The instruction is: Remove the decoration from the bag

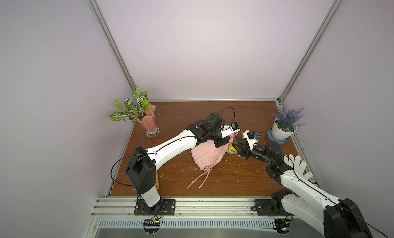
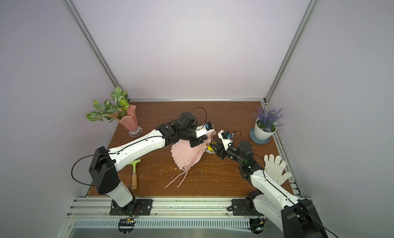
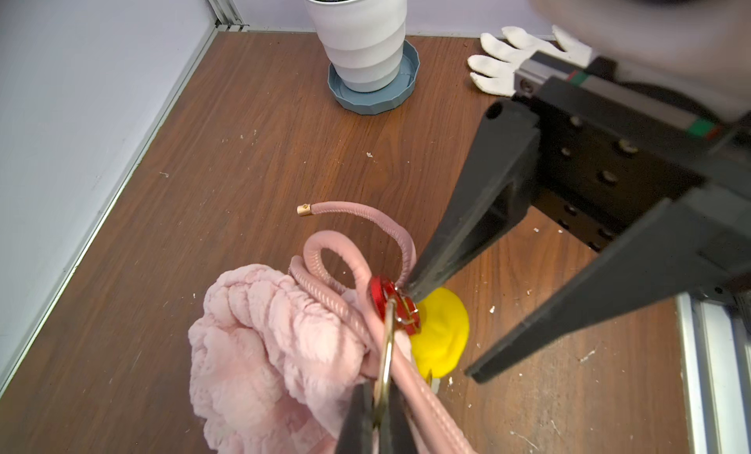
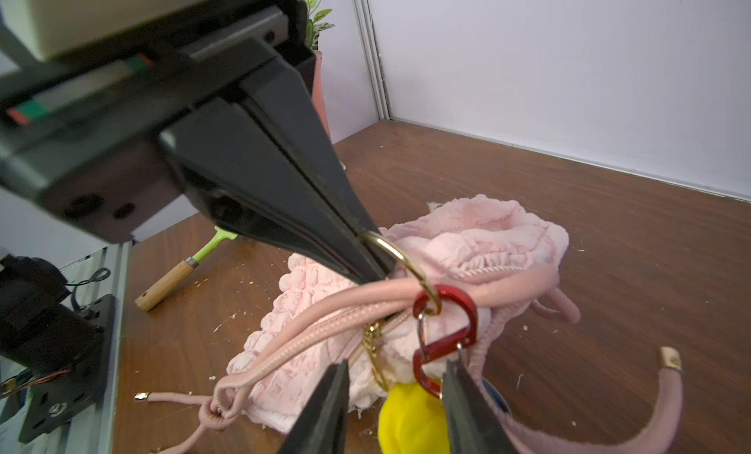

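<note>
The pink plush bag (image 1: 208, 155) lies mid-table, its cords (image 3: 344, 250) loose. A gold ring (image 4: 406, 258) rises from its top, and my left gripper is shut on that ring. Hooked to the ring is a red carabiner (image 4: 447, 346). Below it hangs the yellow decoration (image 4: 410, 422), its lower part out of frame in the right wrist view. My right gripper stands open just in front of the carabiner and above the yellow part. In the left wrist view one of its fingers (image 3: 477, 211) reaches the carabiner's edge; contact is unclear.
A potted lavender (image 1: 283, 125) and a white glove (image 2: 275, 168) occupy the right side. The pink vase with a plant (image 1: 148, 120) stands back left. A green-headed tool (image 2: 134, 176) lies front left. The table's back middle is free.
</note>
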